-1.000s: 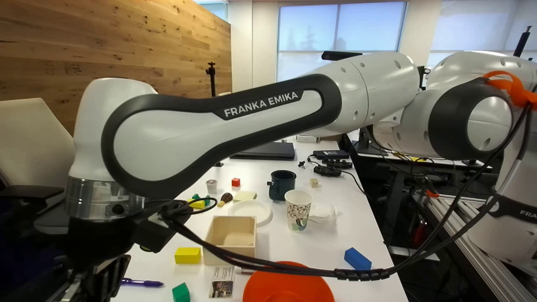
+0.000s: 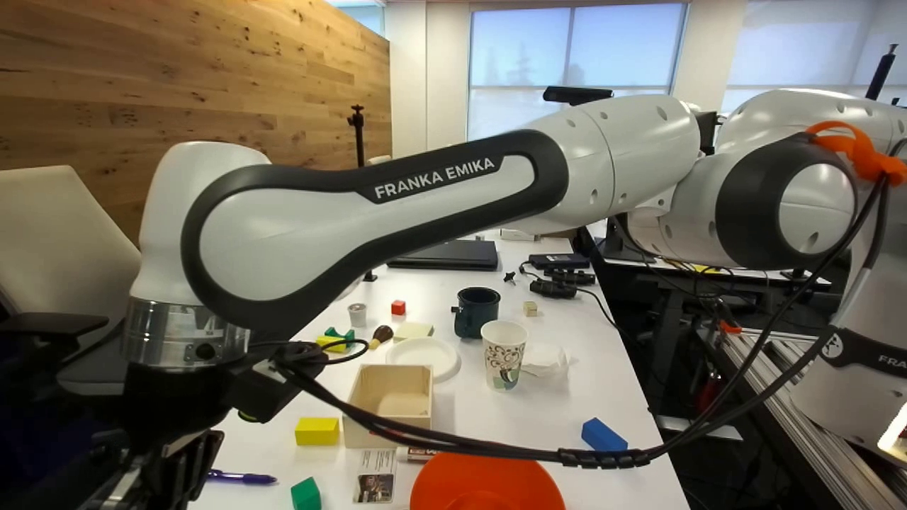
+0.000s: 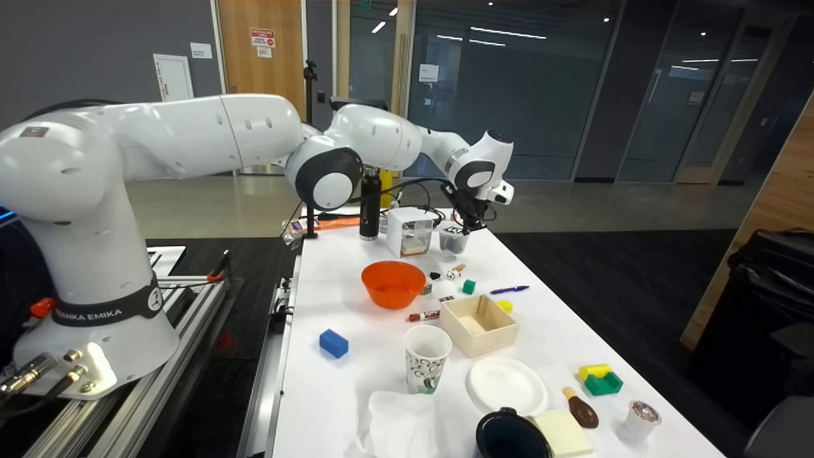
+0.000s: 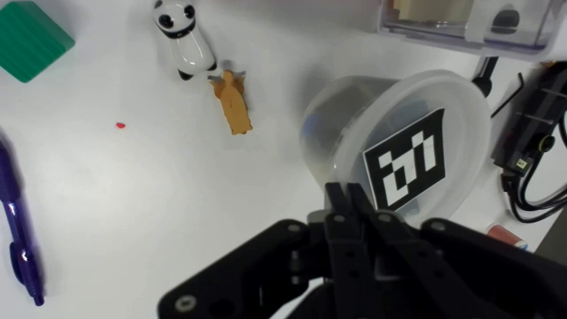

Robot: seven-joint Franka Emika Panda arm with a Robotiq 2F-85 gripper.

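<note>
A translucent round container (image 4: 322, 127) with a black-and-white square marker (image 4: 412, 159) on its closed lid appears on the right of the wrist view, the lid facing the camera at a slant. My gripper is at its near rim, with the dark fingers close together and shut on the container's edge. The fingers cover that part of the rim, so the exact contact is hidden. Exterior view 2 shows the container (image 3: 454, 243) at the far end of the table, below my gripper. In exterior view 1 the container is out of sight.
Left of the container lie a brown animal figure (image 4: 234, 106), a panda figure (image 4: 187, 40), a green block (image 4: 33, 41) and a purple pen (image 4: 21, 234). A clear-fronted box (image 3: 409, 231) stands beside it. An orange bowl (image 3: 393, 285) and a wooden box (image 3: 478, 324) sit nearer.
In exterior view 1 the arm's wrist end has shifted slightly right. The table objects seen there have stayed put.
</note>
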